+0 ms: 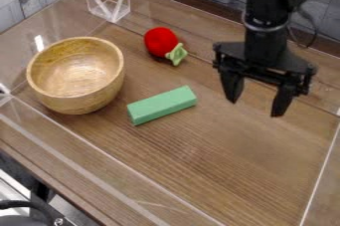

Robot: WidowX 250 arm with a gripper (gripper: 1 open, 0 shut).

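Note:
My black gripper hangs over the right part of the wooden table, its two fingers spread apart and pointing down, with only bare table visible between them. To its left lie a green block and, farther back, a red tomato-like object with a green top. A tan wooden bowl sits on the left.
A clear acrylic stand stands at the back left. The front of the table is clear, as is the area in front of the gripper.

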